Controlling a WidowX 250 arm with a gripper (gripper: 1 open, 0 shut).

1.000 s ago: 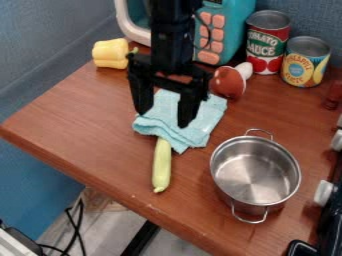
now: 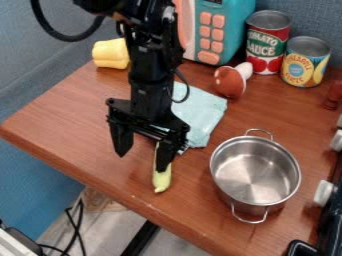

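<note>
My black gripper [image 2: 142, 144] hangs low over the wooden table, its two fingers spread, one on the left and the other just over a pale yellow corn or similar long vegetable [image 2: 162, 178], whose upper end it hides. A light blue cloth [image 2: 201, 116] lies behind the gripper, partly hidden. A steel pot [image 2: 254, 176] stands to the right of the vegetable.
At the back stand a tomato sauce can [image 2: 266, 48], a second can [image 2: 305, 65], a teal toy appliance [image 2: 214, 25], a toy mushroom [image 2: 230, 82] and a yellow bell pepper [image 2: 110, 54]. The left of the table [image 2: 67, 130] is clear.
My gripper has come down and toward the front of the table, from over the cloth to over the upper end of the long vegetable.
</note>
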